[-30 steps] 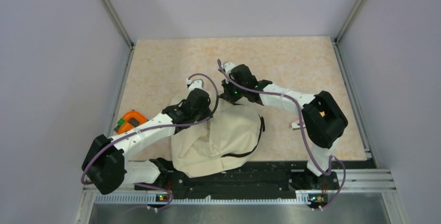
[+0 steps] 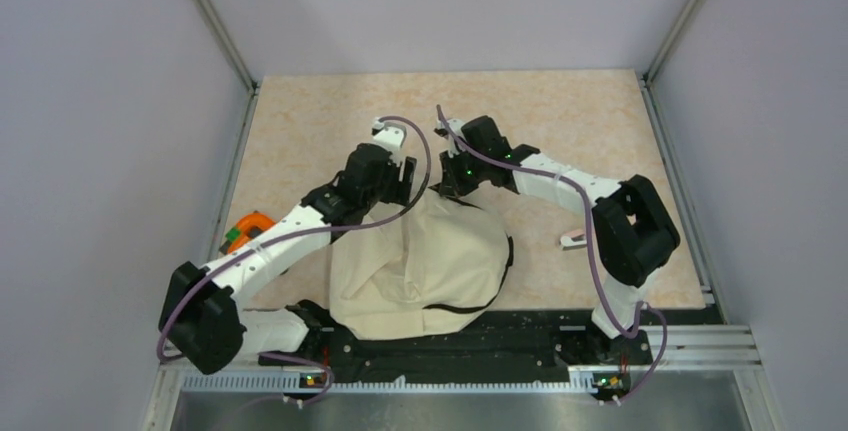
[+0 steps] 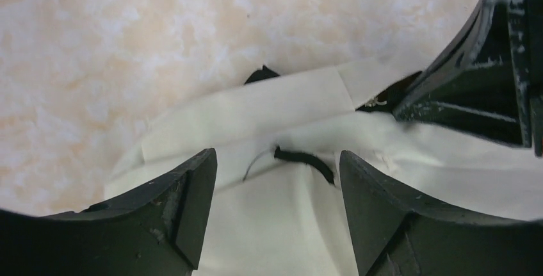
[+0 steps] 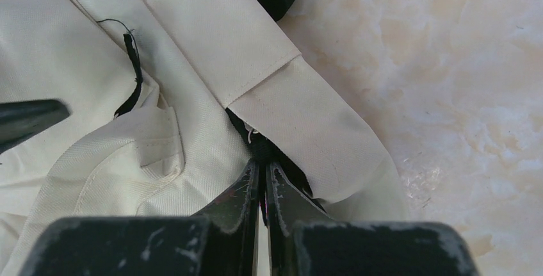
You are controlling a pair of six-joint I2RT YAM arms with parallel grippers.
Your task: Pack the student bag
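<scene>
A cream cloth bag with black trim lies flat on the table, slightly creased. Above its far edge, my left gripper is open with nothing between its fingers; a short black zipper end on the bag shows between and beyond them. My right gripper is shut on the black strip at the bag's opening, where a small metal pull shows just beyond the fingertips. The right gripper also enters the left wrist view from the right. Inside the bag is hidden.
An orange and green object sits at the table's left edge, partly behind the left arm. A small white and pink item lies on the right, near the right arm. The far part of the table is bare.
My left gripper has moved away from the front edge and slightly right, and its fingers now show apart. My right gripper has shifted right, and the bag's right side has moved a little with it.
</scene>
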